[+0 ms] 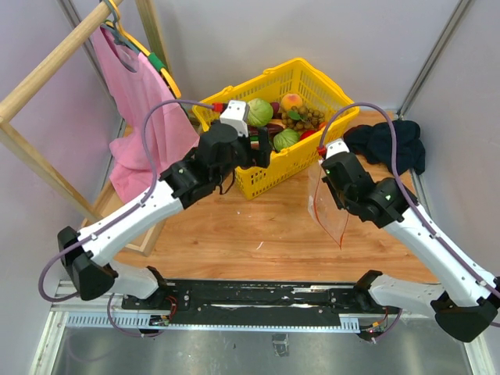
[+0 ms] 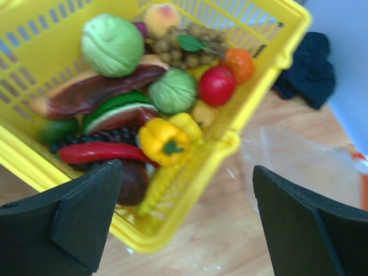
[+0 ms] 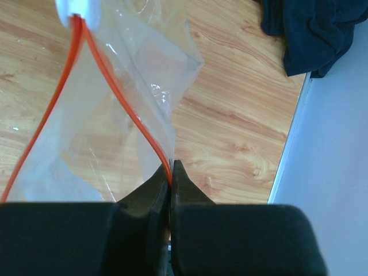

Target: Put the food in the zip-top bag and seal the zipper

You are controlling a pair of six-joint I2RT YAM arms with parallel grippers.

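The clear zip top bag (image 3: 109, 132), edged in orange with a pale slider (image 3: 80, 8), hangs with its mouth gaping. My right gripper is shut on the bag's orange-edged rim. In the top view the bag (image 1: 326, 207) droops below that hand. Over the near side of the yellow basket, my left gripper stands open, nothing between its fingers. Food fills the basket: a yellow bell pepper (image 2: 162, 141), a red chili (image 2: 106, 153), an eggplant (image 2: 133, 183), a cabbage (image 2: 112, 45), a red fruit (image 2: 217, 85) and more. No food shows inside the bag.
The yellow basket (image 1: 273, 173) stands at the back centre of the wooden table (image 1: 234, 242). A dark cloth (image 1: 391, 144) lies at the back right. On the left, a pink garment (image 1: 144, 148) hangs from a wooden rack (image 1: 58, 55). The table's front middle is clear.
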